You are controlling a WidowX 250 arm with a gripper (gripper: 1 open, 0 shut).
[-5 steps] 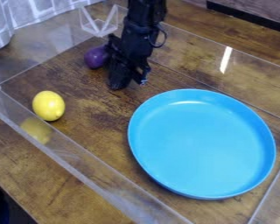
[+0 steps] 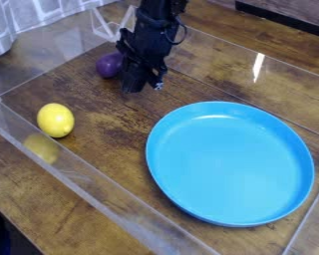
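Note:
My black gripper point(image 2: 136, 76) hangs low over the wooden table point(image 2: 109, 120) at the top middle of the camera view, just right of a purple object point(image 2: 109, 66), perhaps an eggplant. It looks shut, though its fingertips are dark and hard to make out, and nothing clearly shows between them. A yellow lemon-like object point(image 2: 56, 120) lies at the left. A large blue plate point(image 2: 229, 161) fills the lower right.
Clear plastic walls point(image 2: 96, 194) run along the lower left and around the work area. A white patterned cloth hangs at the top left corner. The middle of the table is bare.
My gripper has risen slightly. The purple object has shifted very slightly at most; the lemon and plate are where they were.

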